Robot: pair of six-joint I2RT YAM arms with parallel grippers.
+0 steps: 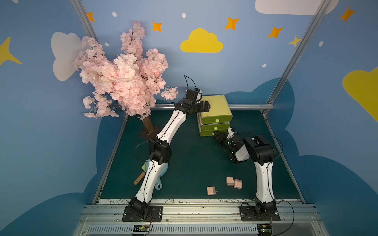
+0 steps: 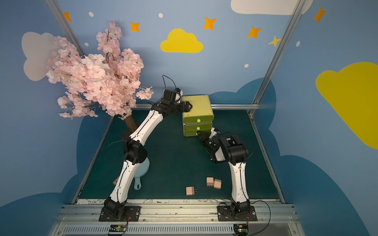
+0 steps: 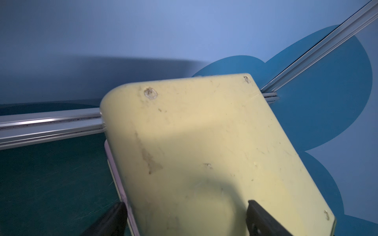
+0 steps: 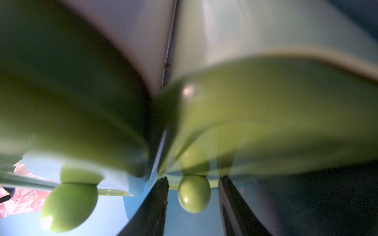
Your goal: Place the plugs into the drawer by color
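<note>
A three-tier green drawer unit [image 1: 215, 106] with a pale yellow top [image 3: 212, 133] stands at the back of the mat, all drawers apparently closed. My left gripper is open just over that top. My right gripper is open at the lower drawer, its fingers either side of the round green knob [image 4: 194, 192]; the upper knob [image 4: 69, 204] is beside it in the right wrist view. Several pink plugs [image 1: 211, 190] lie on the front of the mat, near the right arm's base.
A blossom tree [image 1: 130, 82] stands at the back left. A blue pan [image 2: 141, 167] and a wooden-handled item [image 1: 138, 179] lie under the left arm. The middle of the green mat [image 1: 189, 165] is clear.
</note>
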